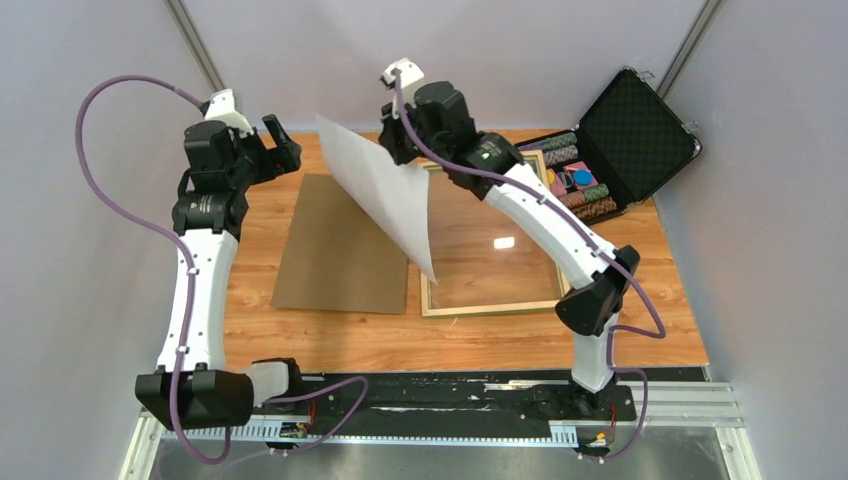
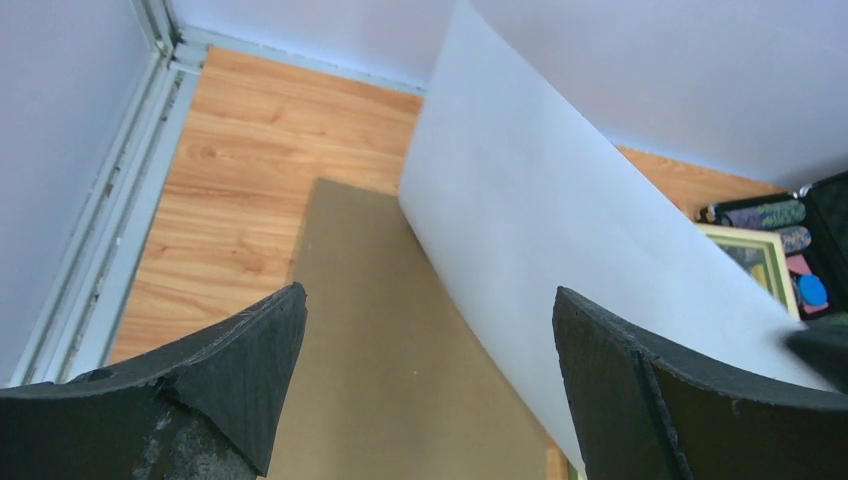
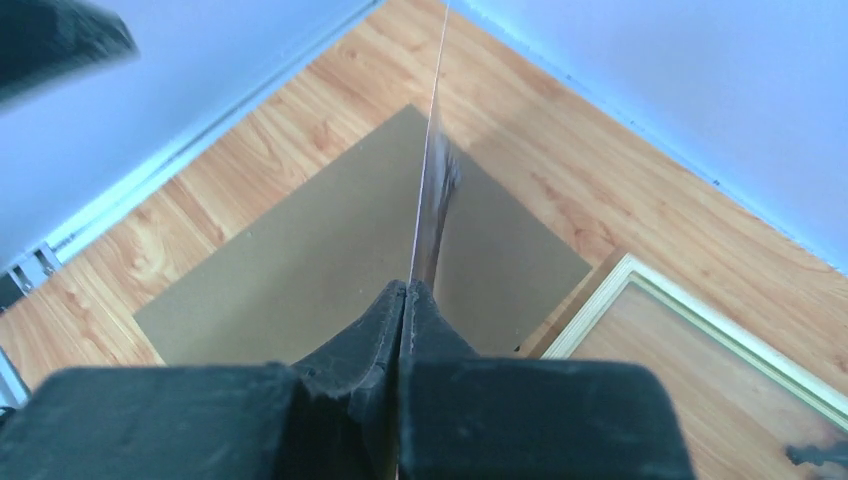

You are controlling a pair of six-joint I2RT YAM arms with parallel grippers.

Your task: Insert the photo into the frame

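Observation:
A large white sheet, the photo's blank side (image 1: pixel 380 185), hangs tilted above the table between the brown backing board (image 1: pixel 335 250) and the wooden frame (image 1: pixel 490 307). My right gripper is shut on its edge; in the right wrist view the photo (image 3: pixel 432 180) shows edge-on, rising from the fingertips. The picture side is mostly hidden. At the upper left, my left gripper (image 1: pixel 285 145) stands open and apart from the sheet. Its two dark fingers (image 2: pixel 240 360) are wide apart in the left wrist view, nothing between them, with the photo (image 2: pixel 540 210) beyond.
An open black case (image 1: pixel 640 140) with chips and cards stands at the back right, close to the frame. Only a clear pane lies within the frame's area. Bare wood shows along the table's front and right side.

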